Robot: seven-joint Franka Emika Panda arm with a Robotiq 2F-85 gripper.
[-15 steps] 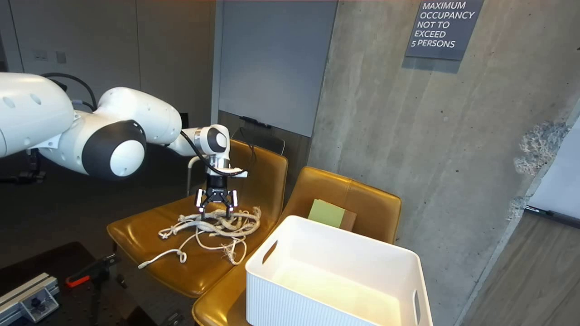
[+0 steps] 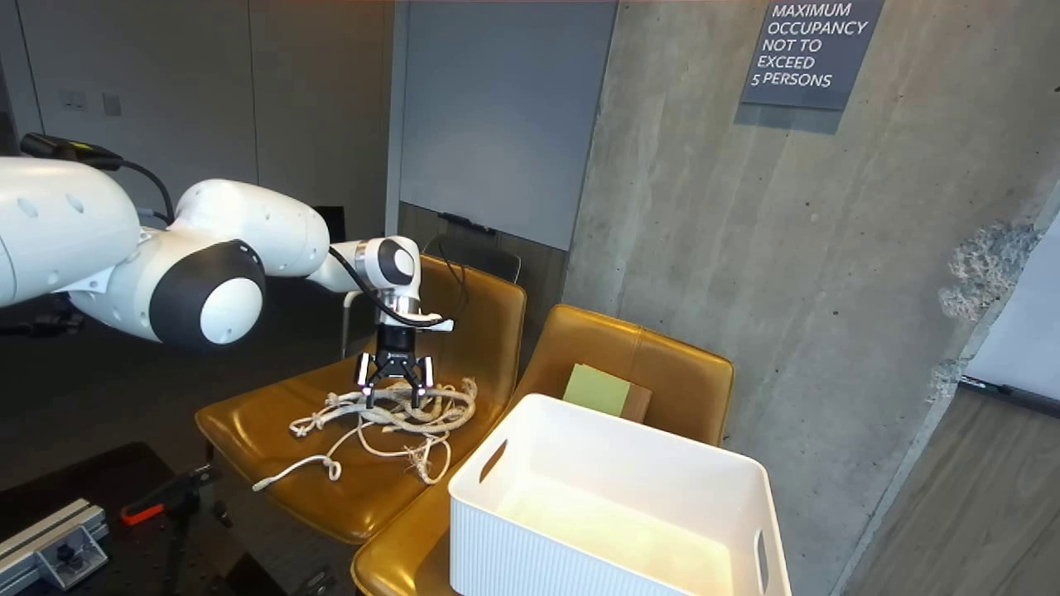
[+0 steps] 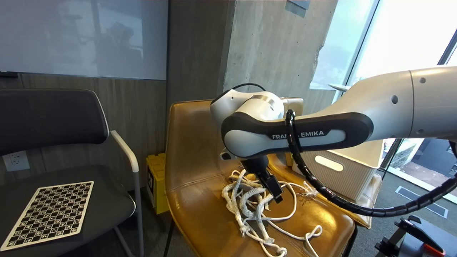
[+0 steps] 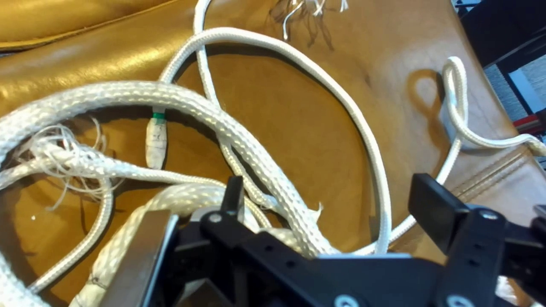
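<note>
A tangle of white rope, thick and thin strands together, lies on the seat of a tan leather chair; the rope spreads toward the seat's front edge. From above, my gripper points down at the pile, its two fingers spread wide. In the wrist view the gripper has its black fingertips well apart, and rope strands pass below and between them, none pinched. Whether a fingertip touches the rope is hard to tell. Exterior view 2 shows the rope with my gripper over its middle.
A white bin with handle holes stands empty on the neighbouring tan chair. Behind it rest a green and a brown block. A dark chair holding a checkered board stands apart at the left of exterior view 2.
The arm's elbow and upper links have moved down somewhat, and the gripper sits slightly lower over the rope. It remains open. The rope and bin look unmoved.
</note>
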